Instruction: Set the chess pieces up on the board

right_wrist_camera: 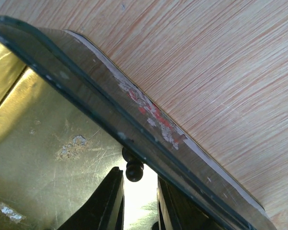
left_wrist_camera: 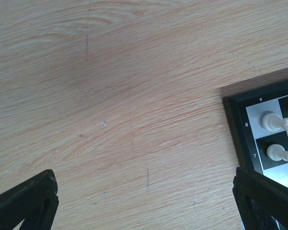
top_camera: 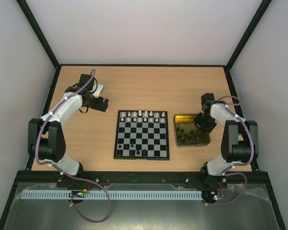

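Note:
The chessboard (top_camera: 141, 135) carries white pieces in two rows at the back and a few black pieces near the front. Beside it, a gold tray (top_camera: 182, 143) holds several black pieces. My right gripper is low inside the tray, its fingertips just short of a black piece (right_wrist_camera: 134, 170) against the wall; how far they are closed is hard to judge, though a narrow gap shows between them. My left gripper hangs over bare table left of the board, open and empty.
Bare table (top_camera: 139, 86) spans the back, behind board and tray. The tray's glassy wall (right_wrist_camera: 86, 96) rises close beside my right fingers. The left arm stands clear of the board.

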